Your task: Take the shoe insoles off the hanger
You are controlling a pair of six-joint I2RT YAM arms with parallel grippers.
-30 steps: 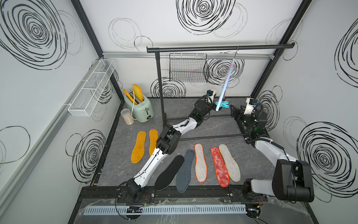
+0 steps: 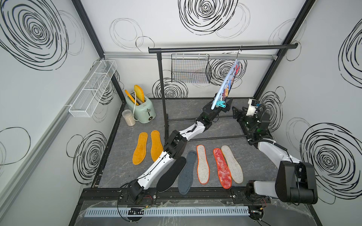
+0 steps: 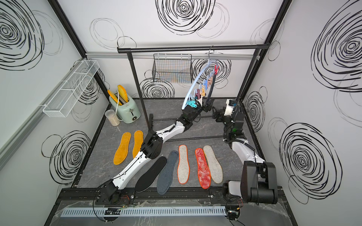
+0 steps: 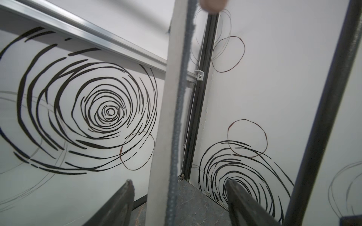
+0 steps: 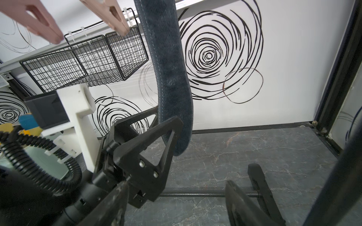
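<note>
A pale blue hanger (image 3: 196, 78) with coloured clips hangs from the black rail. A dark blue-grey insole hangs from it; in the left wrist view its edge (image 4: 167, 124) stands upright between my left fingertips. My left gripper is part open around that edge; whether it touches cannot be told. In the right wrist view the left gripper sits at the insole's lower end. My right gripper is open, empty, to the right of the hanger beside the rack.
Several insoles (image 2: 222, 167) lie along the front of the table, with yellow ones (image 2: 139, 148) at left. A green toaster (image 2: 144, 111) and a jar (image 2: 128, 117) stand back left. Wire baskets hang on the walls. The rack's posts border the workspace.
My left gripper has moved right and forward under the hanger, which has swung and turned, its lower end shifting left and showing more clips. My right arm has stayed still.
</note>
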